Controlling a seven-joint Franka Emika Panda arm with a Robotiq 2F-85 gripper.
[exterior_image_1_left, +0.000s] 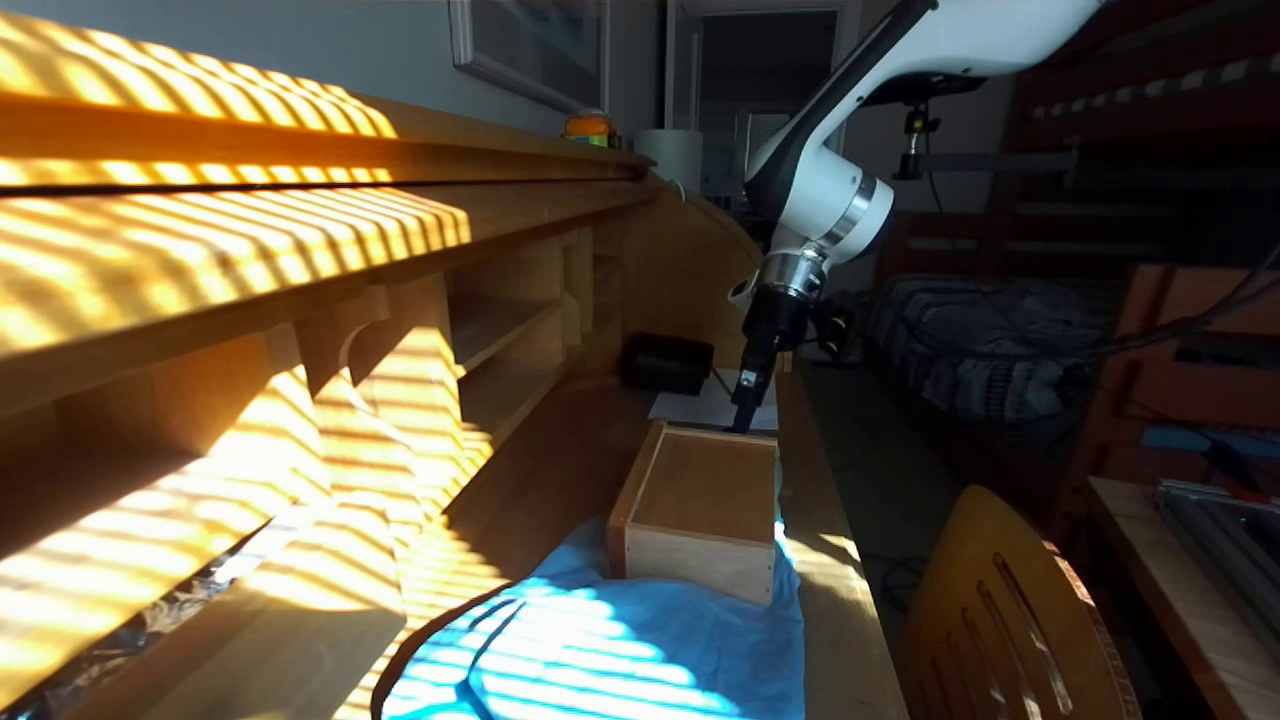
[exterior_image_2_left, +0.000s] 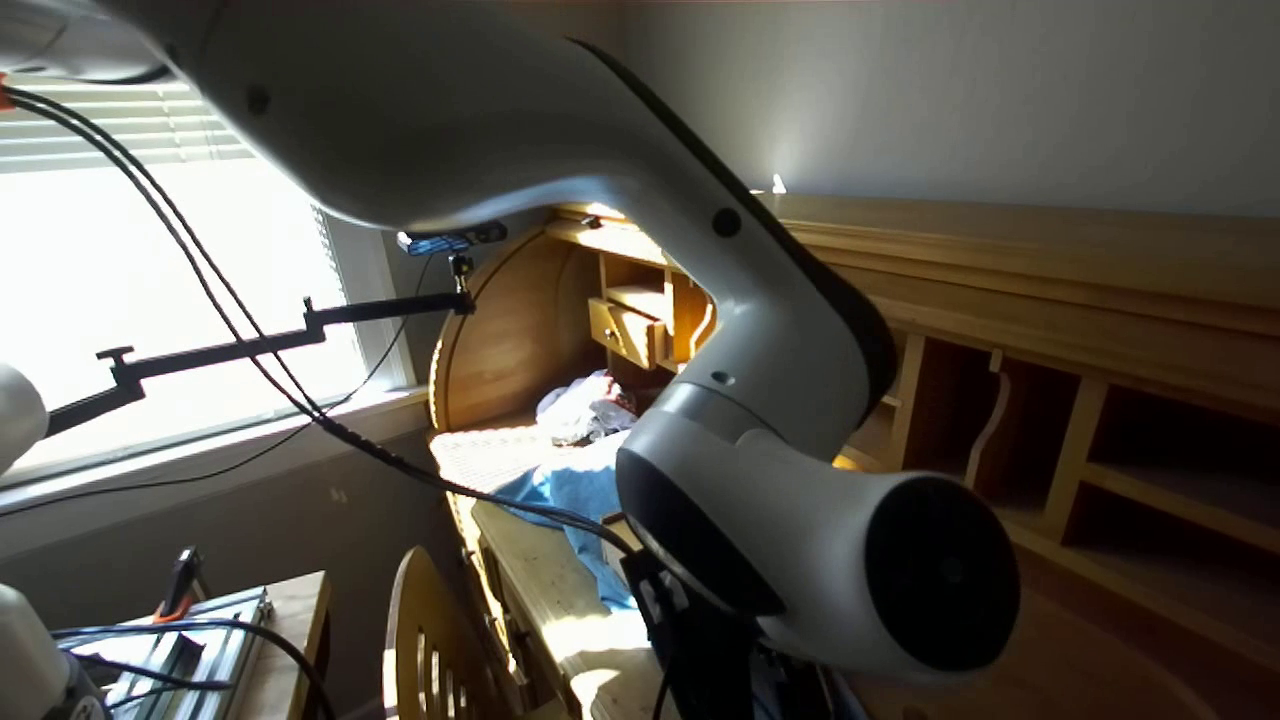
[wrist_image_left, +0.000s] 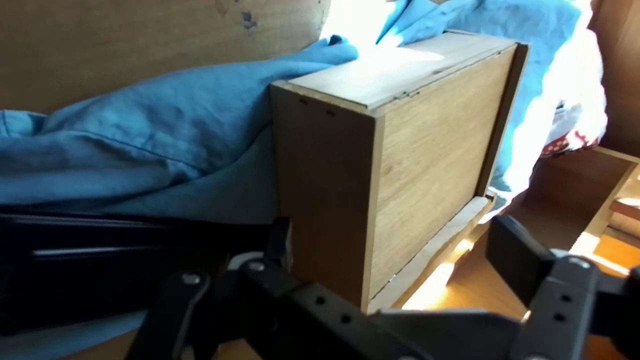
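Note:
A wooden drawer (exterior_image_1_left: 710, 480) lies bottom up on a blue cloth (exterior_image_1_left: 624, 648) on the desk. At the drawer's far end, my gripper (exterior_image_1_left: 740, 422) points down, its tip low beside the far edge. Seen from the wrist, the gripper is open, with one finger (wrist_image_left: 279, 243) overlapping the drawer's near end and the other finger (wrist_image_left: 513, 258) past its bottom panel. The drawer (wrist_image_left: 432, 162) shows in the gap between them, not gripped; contact cannot be told. In exterior view 2 the arm hides the gripper and most of the drawer.
Cubbies and shelves (exterior_image_1_left: 510, 318) line the desk's back. Beyond the drawer are a black box (exterior_image_1_left: 667, 362) and white paper (exterior_image_1_left: 684, 410). A chair (exterior_image_1_left: 1014, 612) stands at the desk's front side. A white bundle (exterior_image_2_left: 584, 408) lies at the window end.

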